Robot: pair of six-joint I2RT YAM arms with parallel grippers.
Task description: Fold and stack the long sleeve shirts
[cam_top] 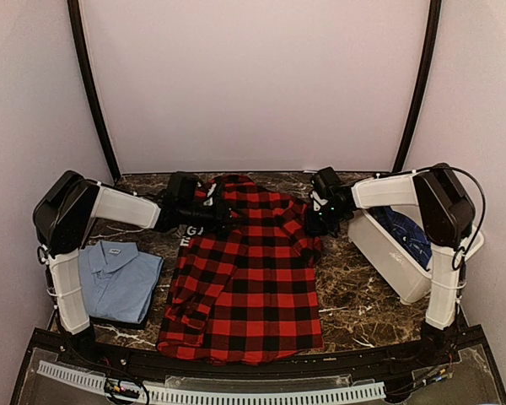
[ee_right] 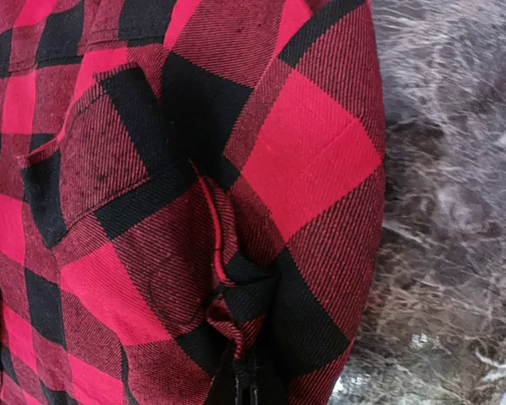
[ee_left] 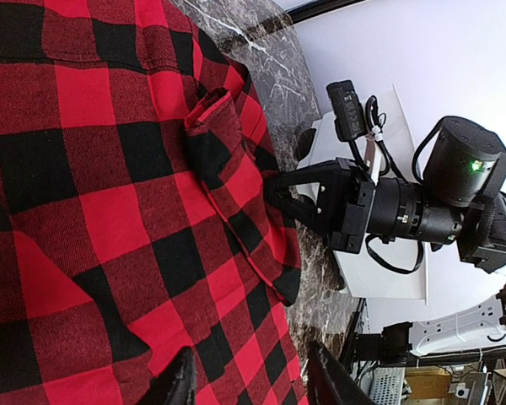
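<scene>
A red-and-black plaid shirt [cam_top: 261, 287] lies spread in the middle of the table, collar end at the back. Its left sleeve [cam_top: 204, 278] is laid down along the body, while the right sleeve [ee_left: 236, 186] is bunched near the right shoulder. Over the upper left of the shirt, my left gripper is open, its fingers [ee_left: 182, 381] apart and nothing between them. At the right edge, my right gripper is shut, with a gathered fold of the sleeve running in between its fingertips. A folded light-blue shirt [cam_top: 118, 283] rests at the left.
A white bin [cam_top: 384, 257] with dark blue clothing [cam_top: 405, 236] inside stands on the right. Bare marble table [cam_top: 350, 308] shows between the plaid shirt and the bin. A white label [cam_top: 192, 229] shows beside the shirt's left edge, partly under my left arm.
</scene>
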